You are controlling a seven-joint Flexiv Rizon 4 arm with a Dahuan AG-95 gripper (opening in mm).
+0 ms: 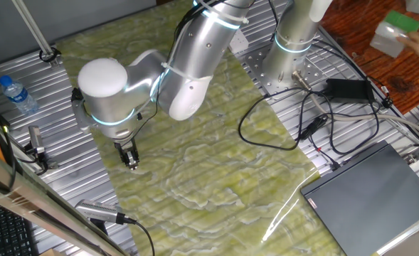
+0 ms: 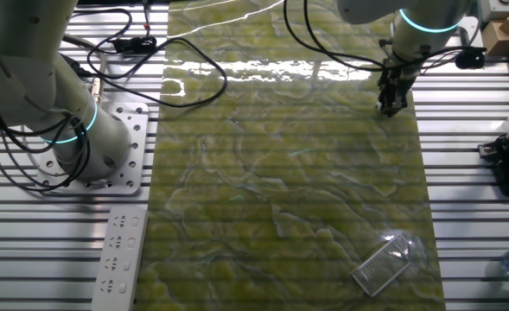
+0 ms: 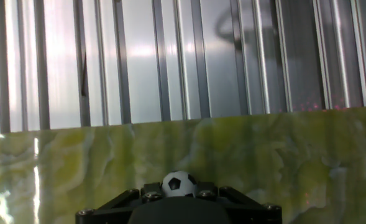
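A small black-and-white football-patterned ball [image 3: 179, 183] sits between the fingertips in the wrist view. My gripper is shut on it, and the lower part of the ball is hidden behind the gripper body. In exterior view 1 the gripper [image 1: 130, 162] points down over the left side of the green marbled mat [image 1: 216, 178]. Exterior view 2 shows the gripper [image 2: 391, 104] near the mat's right edge, the ball too small to make out there.
A metal grater [image 2: 382, 265] lies on the mat. Beyond its edge are a water bottle [image 1: 18, 95], a camera [image 1: 100, 211], a laptop [image 1: 373, 195] and a power strip [image 2: 120, 257]. A black cable [image 2: 204, 102] loops onto the mat, whose middle is clear.
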